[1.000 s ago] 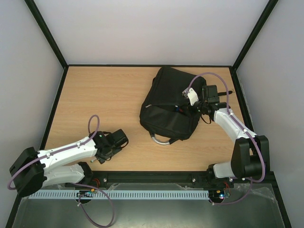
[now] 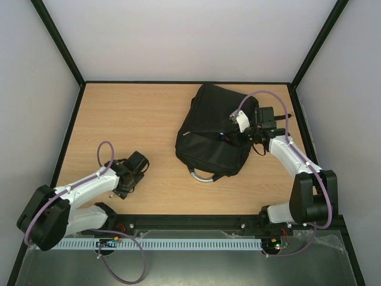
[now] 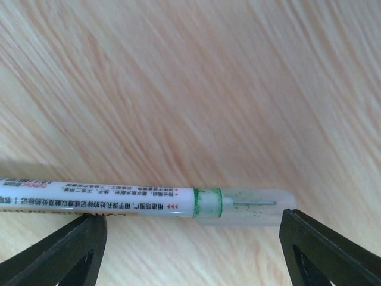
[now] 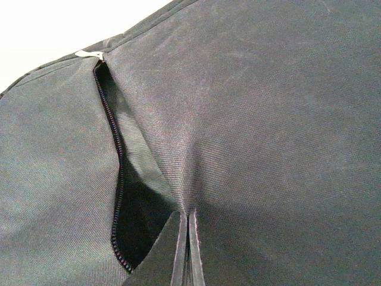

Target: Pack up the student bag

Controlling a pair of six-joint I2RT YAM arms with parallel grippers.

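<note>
A white pen [image 3: 119, 198] with a green ring and a clear cap lies flat on the table in the left wrist view. My left gripper is open over it, fingers well apart, with the capped end running towards the right finger [image 3: 318, 253]. The black student bag [image 2: 214, 149] lies on the right half of the table, its front pocket zip gaping. At the pocket's upper edge my right gripper is shut, pinching a fold of the black cloth [image 4: 189, 173]. Most of the pocket's inside is dark.
The bag's carry handle [image 2: 201, 176] points to the near edge of the table. Bare wooden table [image 2: 137, 119] stretches across the left and middle. Dark frame rails [image 2: 187, 82] and white walls enclose the work area.
My left gripper has shifted a little left and away from the near edge, its wrist turning slightly. The right arm and the bag stay where they were.
</note>
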